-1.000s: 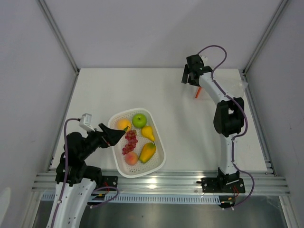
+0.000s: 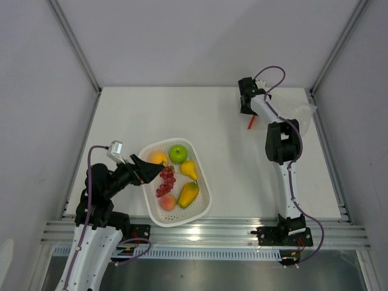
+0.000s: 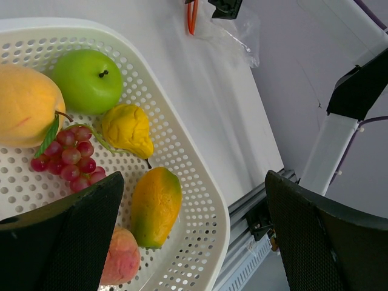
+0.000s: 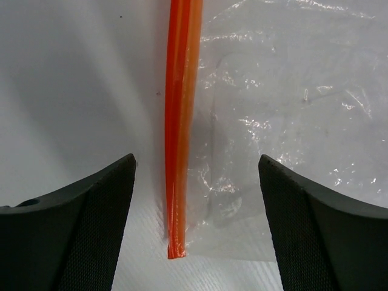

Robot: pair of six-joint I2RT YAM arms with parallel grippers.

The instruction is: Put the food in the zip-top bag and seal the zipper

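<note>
A clear zip bag (image 2: 301, 118) with a red-orange zipper strip (image 4: 178, 145) lies flat at the back right. My right gripper is low over it, fingers apart on either side of the strip, holding nothing. My left gripper (image 2: 145, 170) stands open at the white perforated basket (image 2: 204, 203), over its left side. In the basket are a green apple (image 3: 88, 82), an orange fruit (image 3: 24, 106), red grapes (image 3: 70, 156), a yellow pear (image 3: 127, 130), a mango (image 3: 156, 206) and a peach (image 3: 120, 259).
The table (image 2: 157, 109) is clear at the back left and between basket and bag. Walls rise close behind the bag and to its right, and a metal rail (image 2: 200, 230) runs along the front edge.
My right gripper has come round and down over the bag's zipper strip, its arm straightening slightly. My left arm has shifted slightly.
</note>
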